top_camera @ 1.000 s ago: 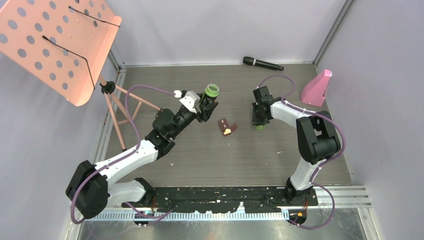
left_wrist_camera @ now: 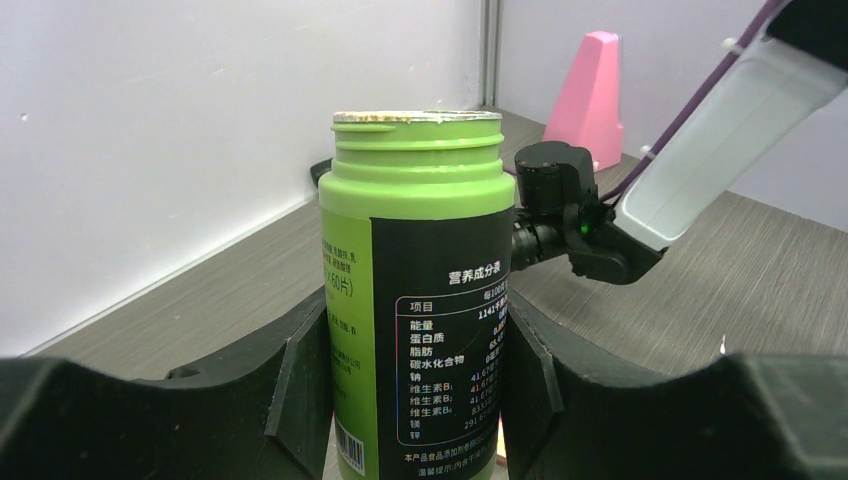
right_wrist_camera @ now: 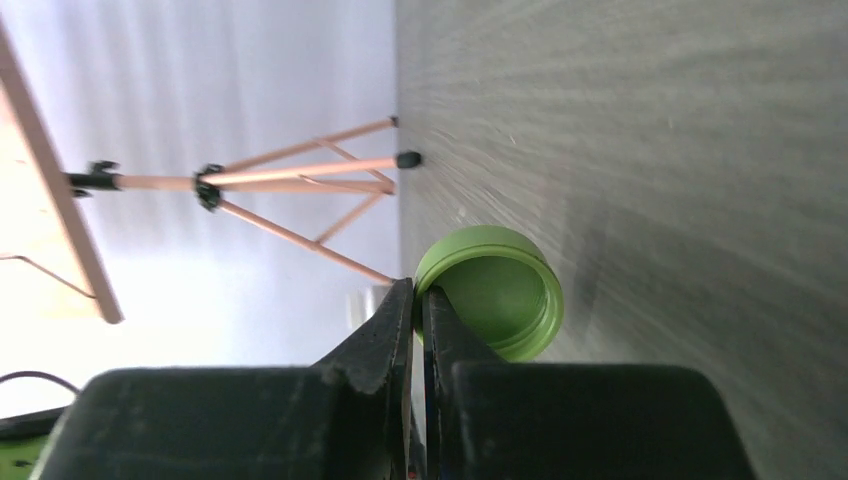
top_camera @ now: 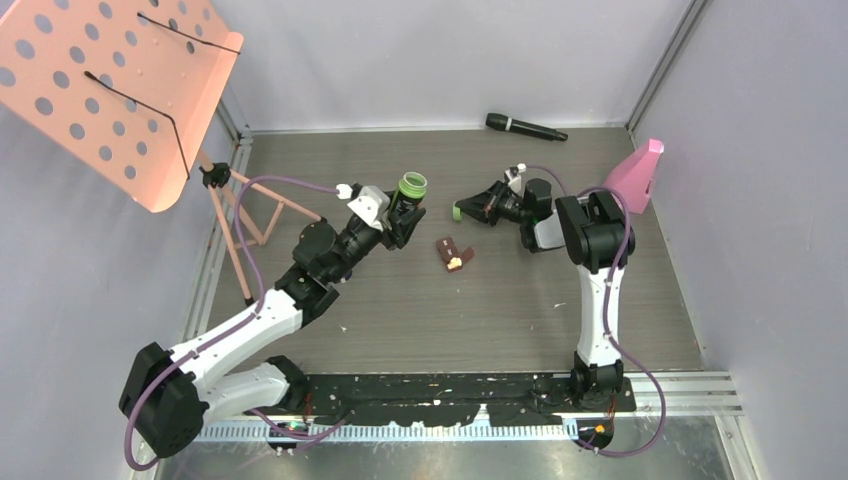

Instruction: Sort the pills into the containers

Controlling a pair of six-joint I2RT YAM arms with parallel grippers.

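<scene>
An uncapped green bottle (top_camera: 412, 186) with a black label stands roughly upright above the table, left of centre. My left gripper (top_camera: 401, 214) is closed around its body. In the left wrist view, dark fingers (left_wrist_camera: 300, 380) press the bottle (left_wrist_camera: 440, 330) from both sides; its contents are out of sight. My right gripper (top_camera: 472, 209) is shut on a green cap (top_camera: 457, 213), to the right of the bottle and apart from it. Seen from the right wrist, the fingertips pinch the rim of the cap (right_wrist_camera: 480, 240), whose hollow side faces the camera.
A brown item with a pale patch (top_camera: 454, 254) lies on the table between the arms. Near the back wall is a black microphone (top_camera: 526, 127), and a pink cone-like object (top_camera: 635, 176) stands at the right. A pink tripod stand (top_camera: 236, 240) occupies the left; the front table is mostly clear.
My right gripper has carried the cap left and toward the back, swinging from pointing forward to pointing left toward the bottle. The left gripper has shifted slightly left with the bottle.
</scene>
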